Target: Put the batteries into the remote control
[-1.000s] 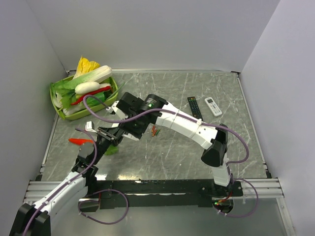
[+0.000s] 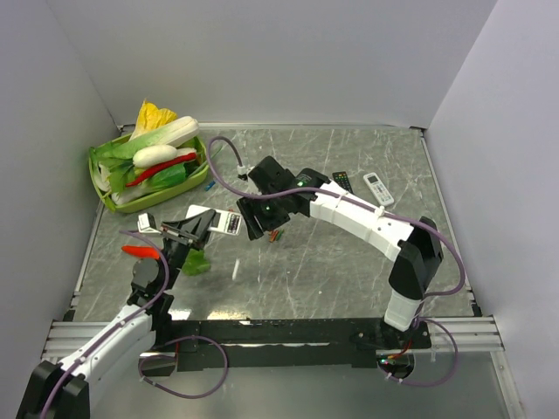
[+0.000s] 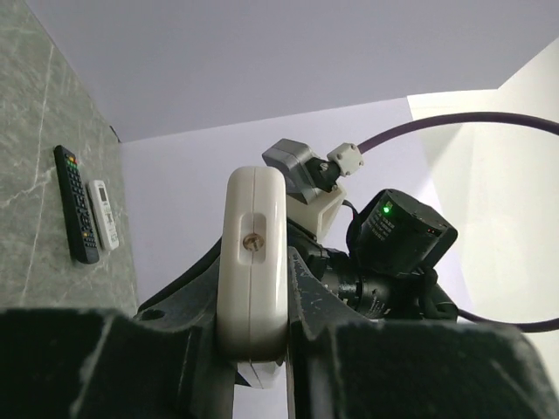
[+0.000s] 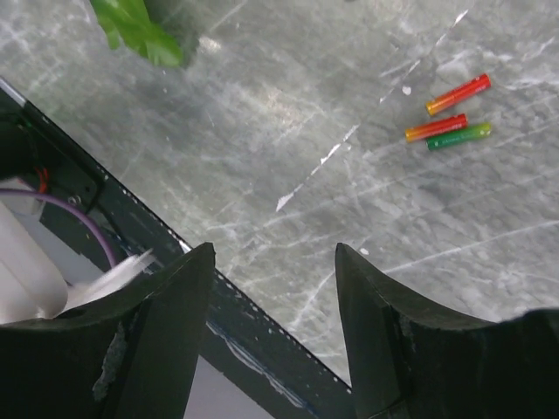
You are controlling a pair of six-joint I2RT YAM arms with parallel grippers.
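Note:
A white remote [image 2: 225, 222] is held by my left gripper [image 2: 201, 227] at left of centre; in the left wrist view its white end [image 3: 251, 288] stands between the fingers. My right gripper [image 2: 255, 225] is just right of it, part open, with nothing seen between its fingers. Loose batteries lie on the table below the right gripper: a red one [image 4: 458, 94], another red one [image 4: 437, 127] and a green one [image 4: 458, 135].
A basket [image 2: 131, 201] of vegetables is at back left, with a red pepper [image 2: 140, 251] and green leaf [image 2: 196, 264] near the left gripper. A black remote [image 2: 341, 182] and white remote [image 2: 378, 189] lie at back right. The front right table is clear.
My right gripper has moved right, away from the held remote, uncovering more of it. The left gripper has shifted only slightly.

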